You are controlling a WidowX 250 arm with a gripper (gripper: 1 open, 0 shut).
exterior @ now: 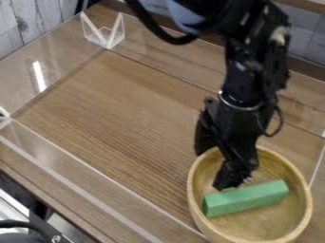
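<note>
My black gripper (219, 160) has its fingers open over the upper left part of a round tan bowl (295, 213) at the lower right. A green rectangular block (246, 197) lies inside the bowl, just below the fingertips. I see nothing held between the fingers.
The wooden table (102, 114) is clear across the middle and left. A small clear acrylic stand (105, 30) stands at the back left. The arm hides part of the table at the upper right.
</note>
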